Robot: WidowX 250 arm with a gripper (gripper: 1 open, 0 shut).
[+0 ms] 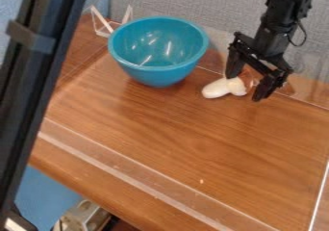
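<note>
My black gripper (247, 79) hangs from the top right over the back of the table, its two fingers spread apart around the right end of a small white soft-looking object (220, 88) lying on the wood. Whether the fingers touch it is unclear. A turquoise bowl (158, 71) stands to the left of the object, apart from it.
The wooden table (180, 158) is clear in front. A grey padded wall (180, 4) runs behind, with a thin white item at the back left. A dark vertical post fills the left edge, with a metal fixture below the table.
</note>
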